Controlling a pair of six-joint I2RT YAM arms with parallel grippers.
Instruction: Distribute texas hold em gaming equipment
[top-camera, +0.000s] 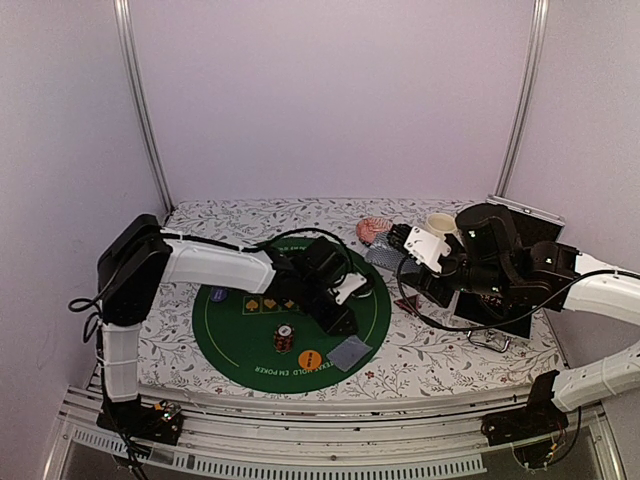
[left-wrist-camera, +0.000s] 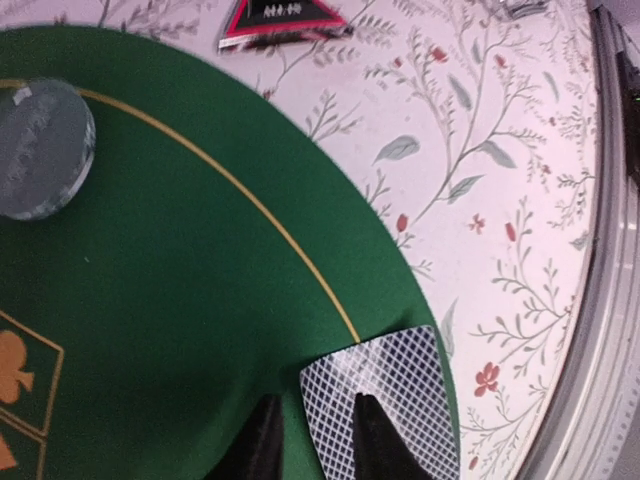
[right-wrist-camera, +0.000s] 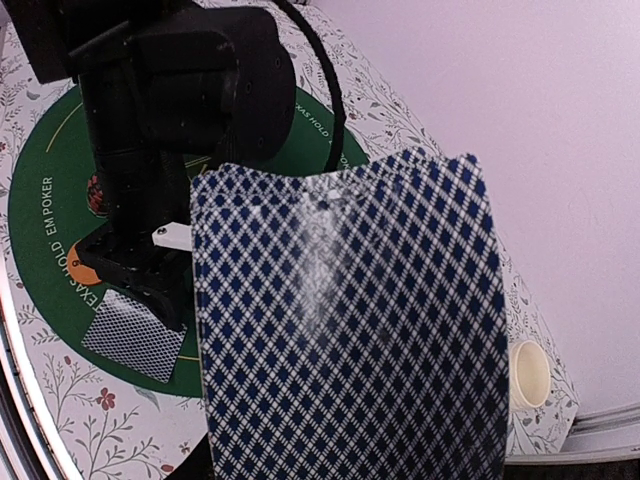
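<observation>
Low over the front right of the green poker mat (top-camera: 230, 345) is my left gripper (top-camera: 343, 326), its fingers a little apart. A blue-and-white checked card (top-camera: 349, 353) lies on the mat at those fingertips; in the left wrist view the card (left-wrist-camera: 385, 395) reaches the mat's edge line, partly behind the fingers (left-wrist-camera: 372, 440). My right gripper, raised right of the mat, is shut on a small stack of similar cards (right-wrist-camera: 350, 320), which hides most of its fingers. A red-and-black chip stack (top-camera: 284, 338) and an orange disc (top-camera: 311, 360) rest on the mat.
A round clear disc (left-wrist-camera: 45, 150) lies on the mat close to the left arm. Beyond the mat's right side are a red card-like piece (top-camera: 407, 304), a cream cup (top-camera: 440, 224) and an open case (top-camera: 520, 325). The patterned table is clear at the front.
</observation>
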